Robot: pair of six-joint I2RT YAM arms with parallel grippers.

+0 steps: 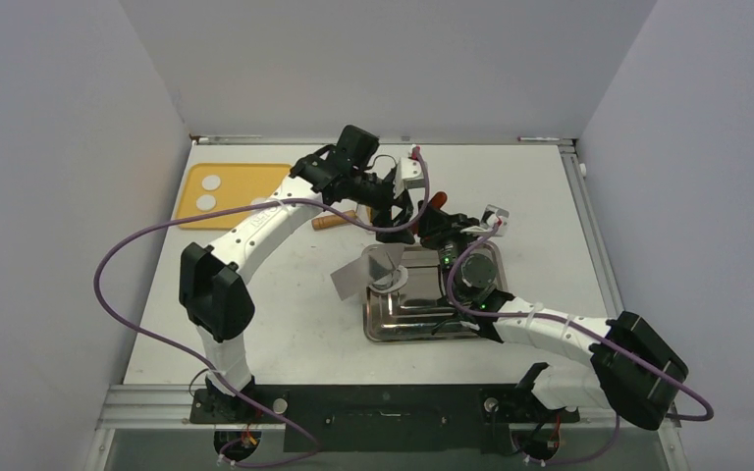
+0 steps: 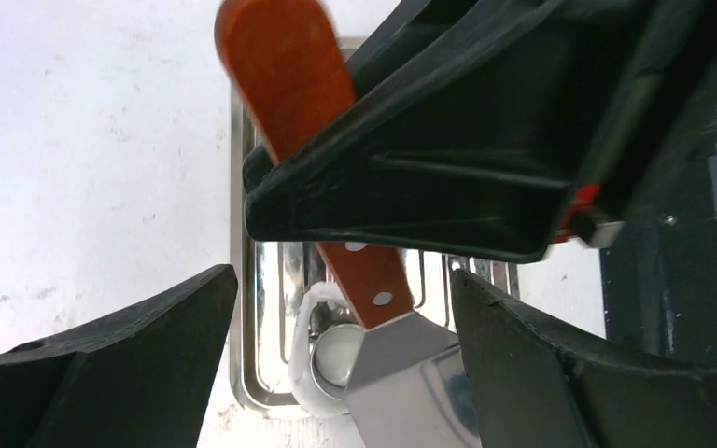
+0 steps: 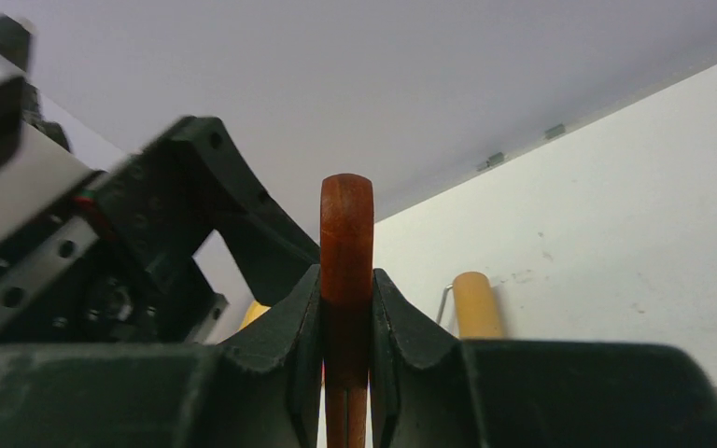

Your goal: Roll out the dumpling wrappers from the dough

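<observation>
My right gripper is shut on the red-brown wooden handle [image 3: 346, 224] of a broad metal scraper. Above the tray's left edge, the scraper's blade [image 1: 351, 279] hangs tilted. In the left wrist view the handle crosses between the right gripper's black fingers [image 2: 383, 187], and the blade [image 2: 420, 373] points down. My left gripper stands open, its fingers on either side of the scraper's lower part as seen from its wrist. Whether they touch it, I cannot tell. Three round white wrappers [image 1: 211, 183] lie on the yellow board. No lump of dough can be made out.
A metal tray [image 1: 422, 332] lies at the middle front, with a flat piece of white dough and a metal ring cutter [image 2: 301, 364] at its left end. Behind it rests a wooden rolling pin [image 1: 330, 222]. The yellow board [image 1: 243, 170] sits back left. Table is clear at front left and far right.
</observation>
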